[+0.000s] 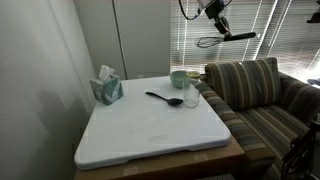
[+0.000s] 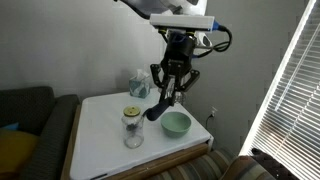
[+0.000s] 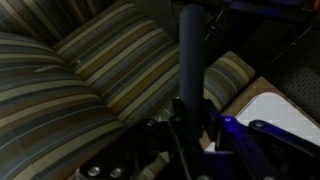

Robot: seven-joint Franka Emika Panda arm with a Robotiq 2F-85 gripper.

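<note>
A wire whisk (image 1: 209, 42) with a black handle (image 1: 240, 37) hangs in the air beyond the table's far end, roughly level in exterior view 1. My gripper (image 1: 222, 32) is shut on it near where the handle meets the wires. In the wrist view the dark handle (image 3: 191, 55) sticks out ahead of the fingers, with the striped couch behind it. Exterior view 2 shows the gripper (image 2: 171, 96) pointing down, in front of the table from that side; the whisk's wires are hard to make out there.
On the white table (image 1: 140, 135) stand a green bowl (image 1: 179, 79), a clear jar (image 1: 191, 95), a black spoon (image 1: 166, 98) and a tissue box (image 1: 107, 90). The striped couch (image 1: 245, 85) stands alongside. Much of the tabletop's near part is bare.
</note>
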